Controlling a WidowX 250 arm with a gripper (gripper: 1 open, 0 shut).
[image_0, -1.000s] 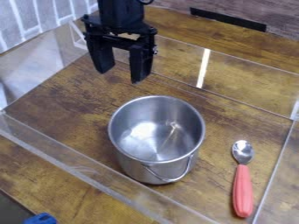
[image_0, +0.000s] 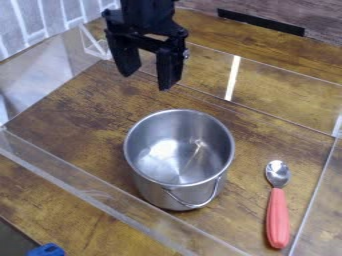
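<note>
A black gripper (image_0: 147, 62) hangs over the back left of the wooden surface, its two fingers spread apart with nothing visible between them. Below it and a little to the right stands a steel pot (image_0: 178, 160) with a wire handle, empty inside. A spoon with a red handle (image_0: 277, 215) lies to the right of the pot, its bowl pointing toward the back.
Clear low walls (image_0: 80, 184) border the work area on several sides. A blue object (image_0: 46, 250) sits outside at the bottom left corner. The wood left of the pot and behind it is bare.
The gripper has shifted slightly right and up over the last second. The pot and spoon have not moved.
</note>
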